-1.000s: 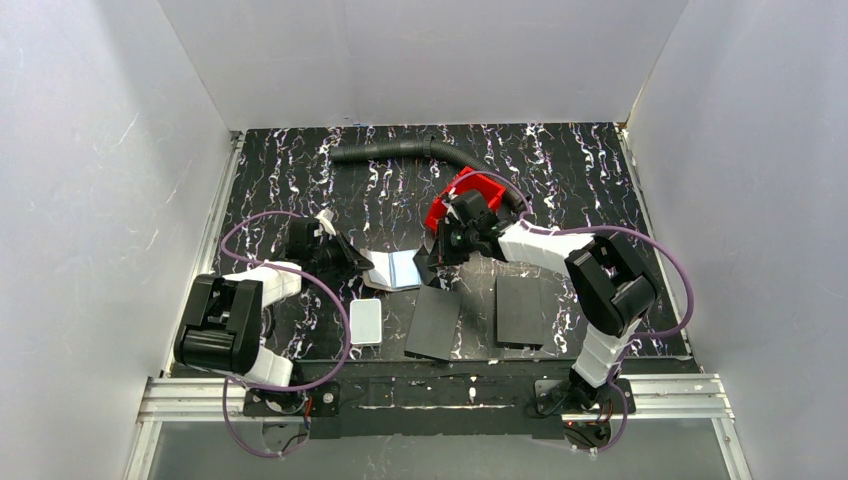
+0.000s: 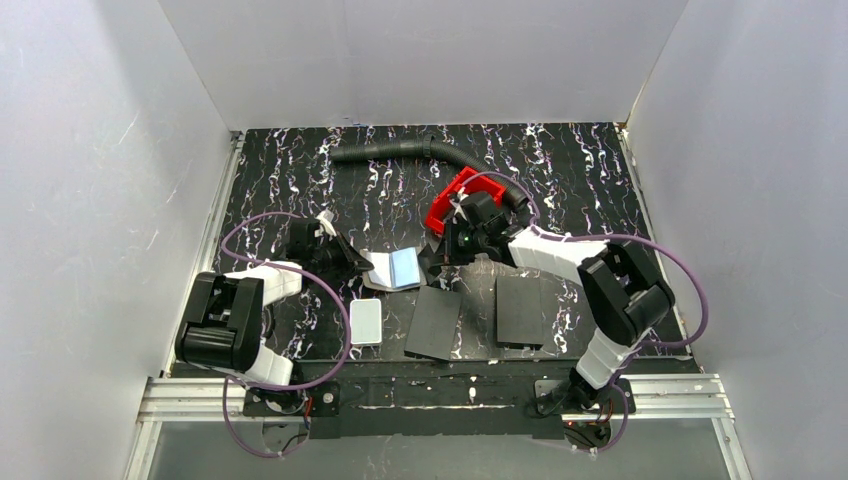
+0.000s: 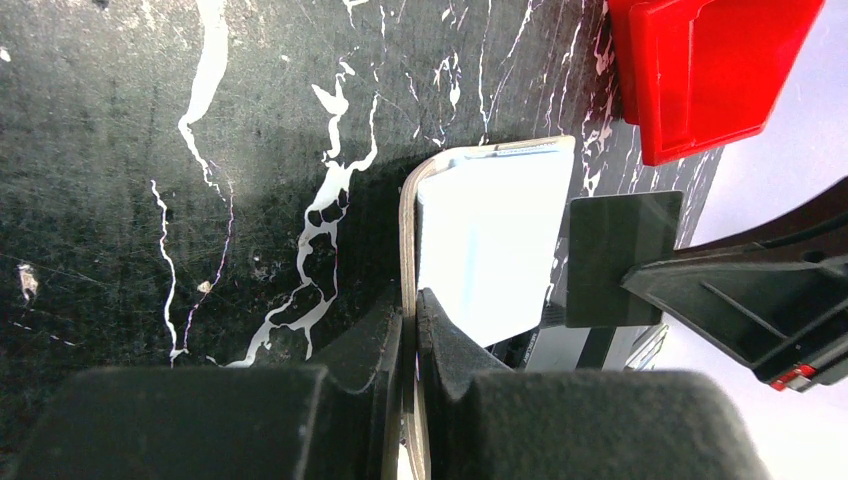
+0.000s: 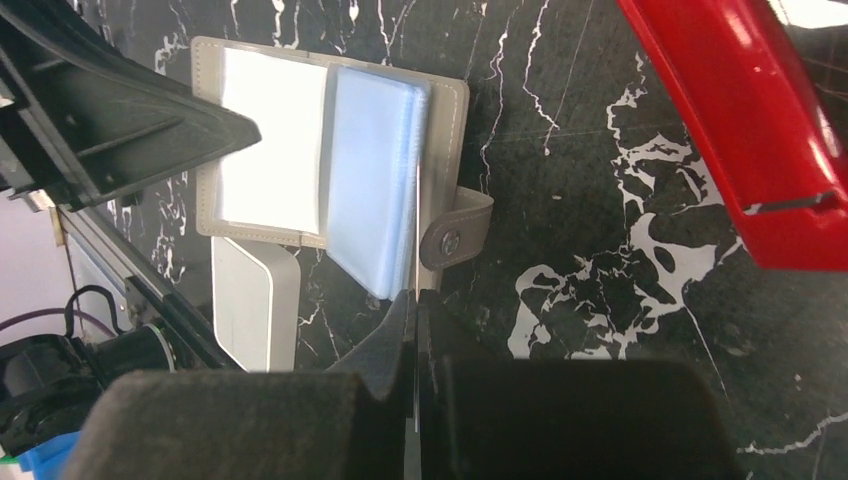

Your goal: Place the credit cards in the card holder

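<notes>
In the right wrist view the beige card holder [image 4: 455,120] lies spread open, a white page [image 4: 270,140] on one side and light blue sleeves [image 4: 370,170] on the other, its snap strap [image 4: 455,235] sticking out. My left gripper [image 2: 368,268] is shut on the holder's outer cover edge [image 3: 408,230]. A thin dark card [image 3: 615,250] stands in my right gripper [image 2: 440,262], which is shut on it. From the left wrist, a gap shows between card and holder; from the right wrist, the card appears edge-on along the sleeves' edge.
A red box [image 2: 440,210] sits just behind the right gripper, with a black hose [image 2: 390,151] behind it. Near the front lie a white case [image 2: 366,322] and two dark flat boxes [image 2: 433,322]. The back left is clear.
My right gripper has shifted slightly to the right with the dark card, away from the holder. The left arm and the holder look still.
</notes>
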